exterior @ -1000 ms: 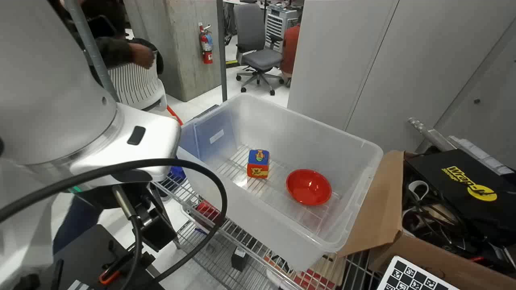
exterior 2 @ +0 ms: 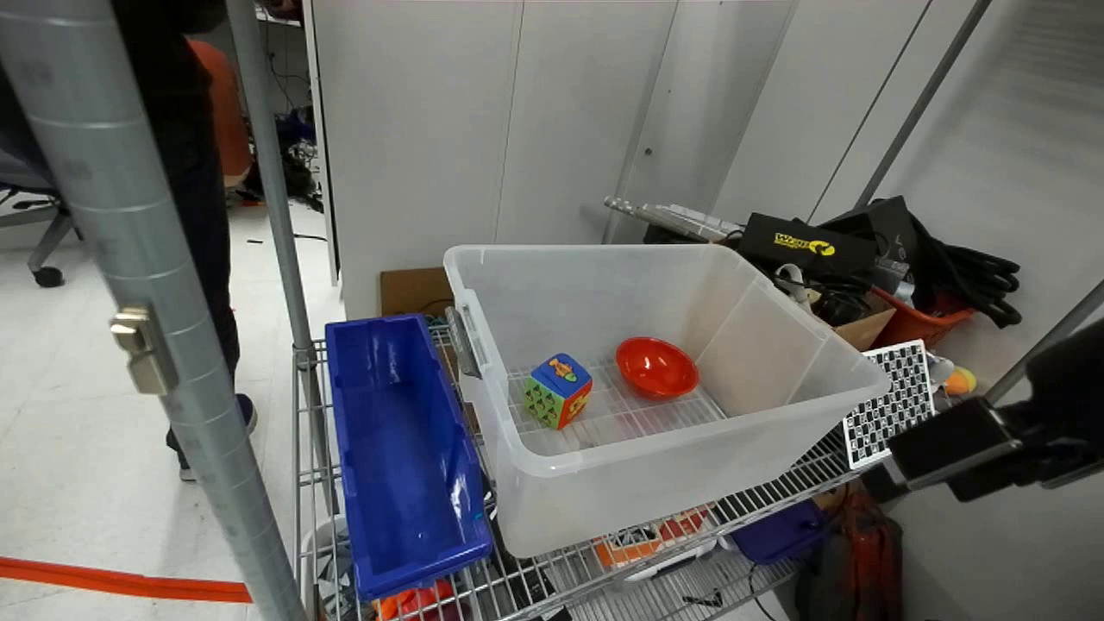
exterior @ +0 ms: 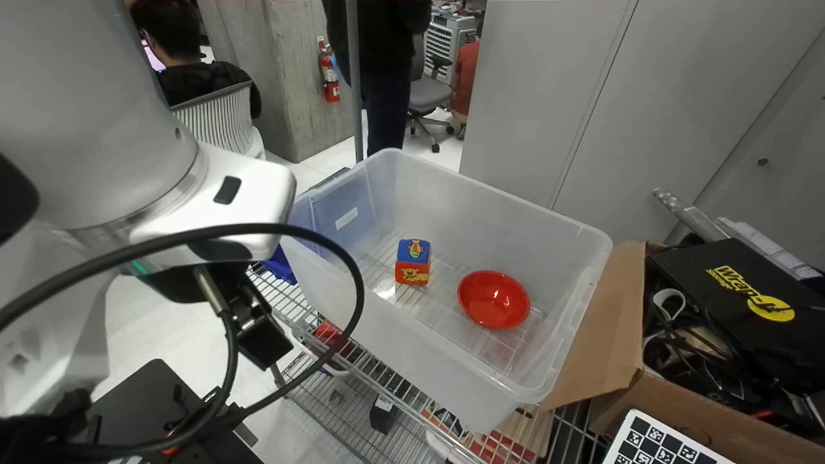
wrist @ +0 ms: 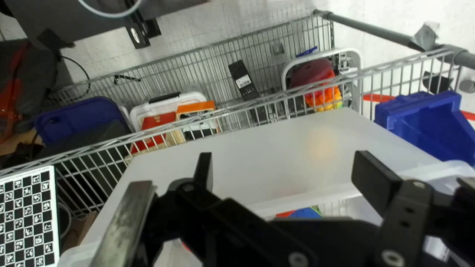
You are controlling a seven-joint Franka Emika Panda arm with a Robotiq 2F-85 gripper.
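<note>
In exterior view 1 a cube (exterior: 413,262) with a blue top and picture faces rests on the floor of the clear plastic bin (exterior: 495,193). Beside it, apart, sits a red bowl (exterior: 493,299); both also show in exterior view 2, as cube (exterior 2: 559,390) and bowl (exterior 2: 657,367). My gripper is open, its two fingers wide apart and nothing between them. It hangs outside the bin, in front of the near wall. Only a sliver of the cube (wrist: 307,213) peeks over the rim in the wrist view; my gripper hides most of the bin's inside.
A blue tray (exterior 2: 398,445) stands left of the bin on the wire shelf (exterior 2: 580,585). To the right are a cardboard box (exterior: 711,410) full of cables and a checkered board (exterior 2: 890,404). Metal poles (exterior 2: 274,176) rise at the left. Above the bin is free room.
My arm has shifted slightly up and toward the bin in exterior view 1. The cube, bowl and bin have not moved. People in the background have changed position.
</note>
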